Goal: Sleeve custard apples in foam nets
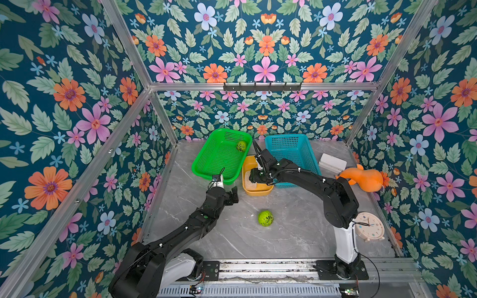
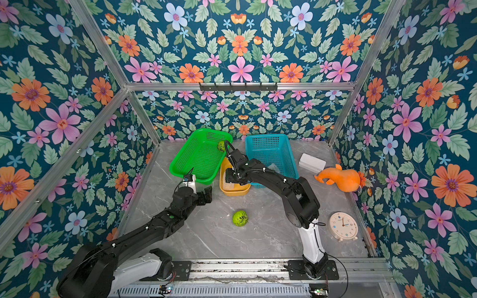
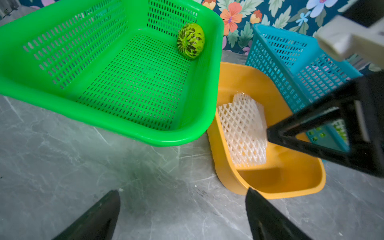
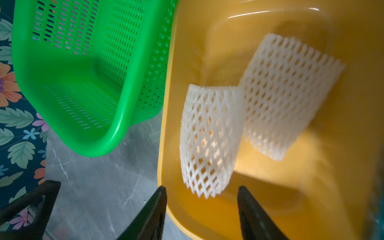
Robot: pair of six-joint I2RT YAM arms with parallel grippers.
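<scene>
A custard apple [image 1: 265, 217] rests on the table in front of the yellow tray [image 2: 236, 191]; another [image 3: 190, 40] is in the green basket [image 3: 132, 84]. Two white foam nets, one at left [image 4: 210, 140] and one at right [image 4: 290, 92], lie flat in the tray. My right gripper is over the tray, fingers apart just short of the left net, nothing between them. My left gripper stands open over bare table in front of the green basket, with nothing between its fingers.
The blue basket [image 2: 283, 154] stands right of the tray. A white box [image 1: 332, 165], an orange plush toy [image 1: 367, 179] and a clock [image 2: 342, 226] line the right side. The table's left and front are mostly clear.
</scene>
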